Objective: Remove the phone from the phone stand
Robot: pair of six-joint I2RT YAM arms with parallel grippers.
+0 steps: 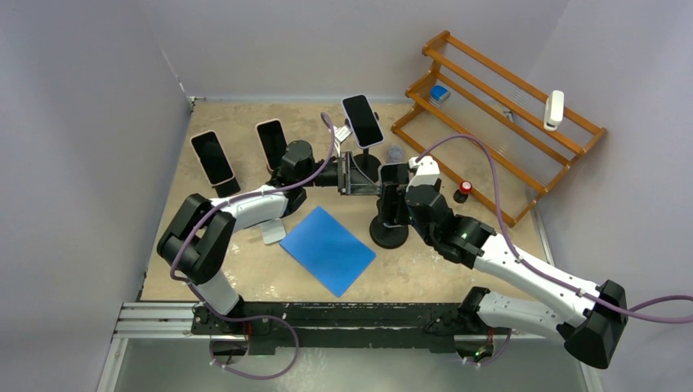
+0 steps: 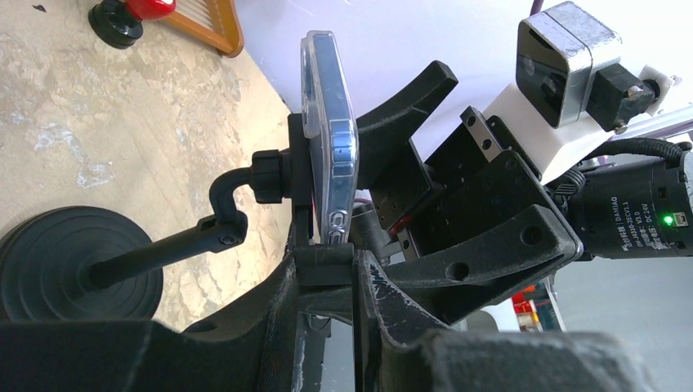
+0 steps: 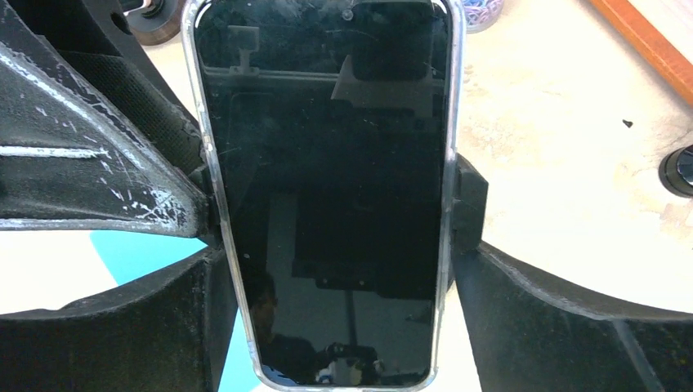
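A black-screened phone (image 3: 327, 188) in a clear case is held upright by the phone stand (image 1: 388, 234), whose round base rests on the table. Edge-on in the left wrist view, the phone (image 2: 333, 131) leans against the stand's holder (image 2: 324, 263). The fingers of my left gripper are part open, one on each side of the holder's black end block; whether they press on it cannot be told. Spread wide, my right gripper has one finger beyond each long edge of the phone.
Another phone (image 1: 362, 121) stands behind on its own stand, and two more phones are at the left. A blue sheet (image 1: 328, 251) covers the table's middle. A wooden rack (image 1: 498, 106) and a red-topped black object (image 1: 463, 190) are on the right.
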